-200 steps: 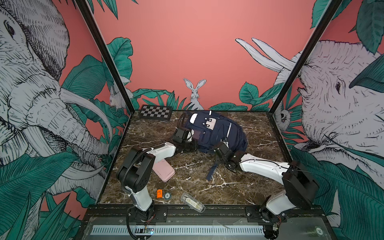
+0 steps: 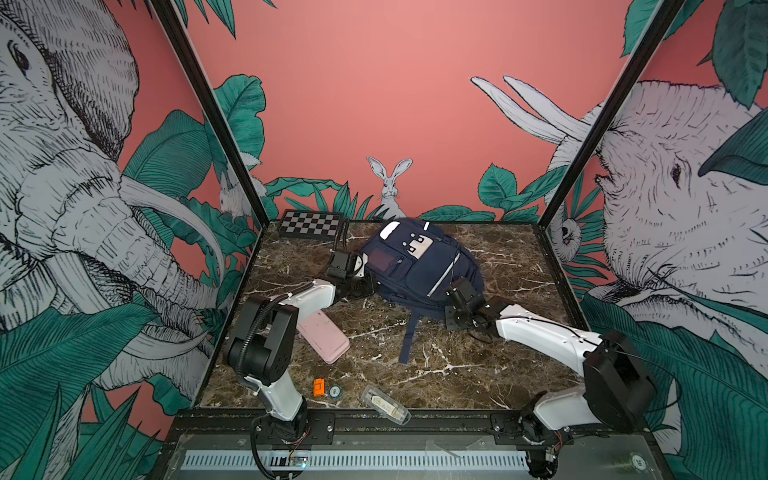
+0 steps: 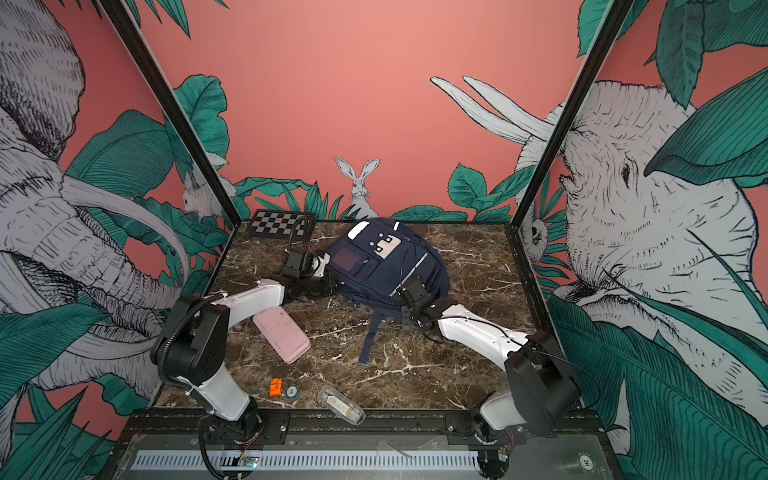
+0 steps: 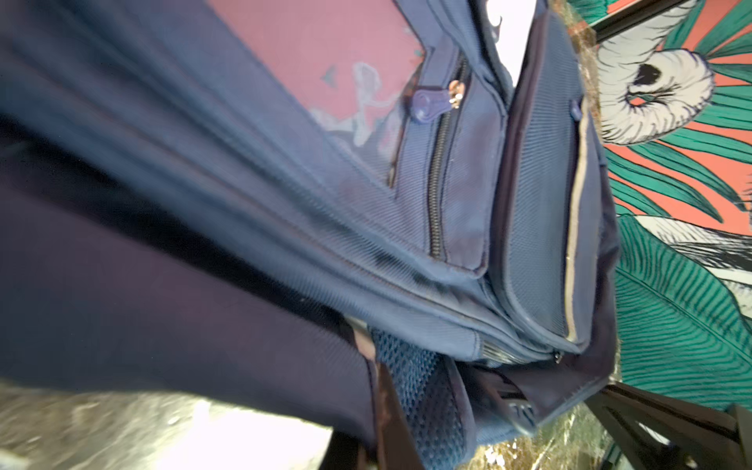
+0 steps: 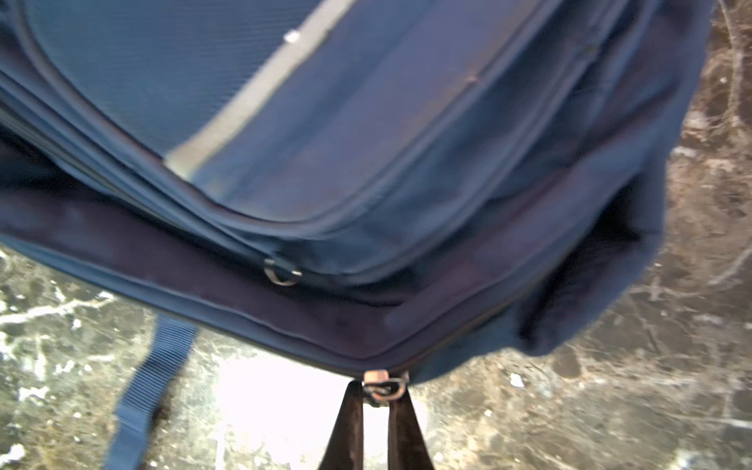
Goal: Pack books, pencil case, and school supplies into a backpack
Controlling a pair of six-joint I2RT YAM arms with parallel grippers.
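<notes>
The navy backpack [image 2: 432,272] lies on the table with its front pockets up. My right gripper is shut on a metal zipper pull [image 5: 376,377] at the bag's near right corner. At the left side, dark fabric runs between the narrow fingers of my left gripper, shut on the backpack's edge beside a mesh pocket [image 4: 415,391]. Part of the grip there is hidden. A pink case [image 2: 324,336] lies in front of the left forearm, which covers its far end. No books show on the table.
Near the front edge lie an orange item [image 2: 319,387], a small round grey item [image 2: 335,392] and a clear case [image 2: 385,405]. A checkered board [image 2: 310,224] sits at the back left. The front right table is clear.
My left gripper has moved left and slightly back, and the backpack has shifted left. The right gripper has moved right along the bag's near edge. The loose strap has swung left.
</notes>
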